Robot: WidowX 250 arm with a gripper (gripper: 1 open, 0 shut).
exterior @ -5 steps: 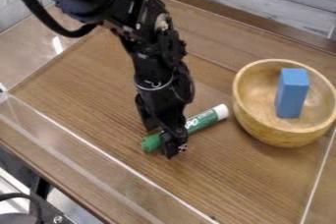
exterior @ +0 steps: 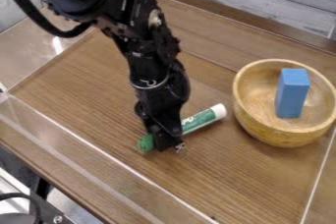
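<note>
A green tube with a white end (exterior: 201, 119) lies diagonally on the wooden table, left of the bowl. The black gripper (exterior: 163, 141) reaches down from the upper left onto the tube's lower-left part, shut on it. The fingertips are dark and partly hide the tube there.
A tan wooden bowl (exterior: 252, 110) stands at the right with an upright blue block (exterior: 292, 93) in it. The table (exterior: 79, 100) is clear to the left and in front. A raised edge runs along the back, and cables lie beyond the lower-left edge.
The gripper and tube are almost where they were, with only a slight shift of the gripper about the tube.
</note>
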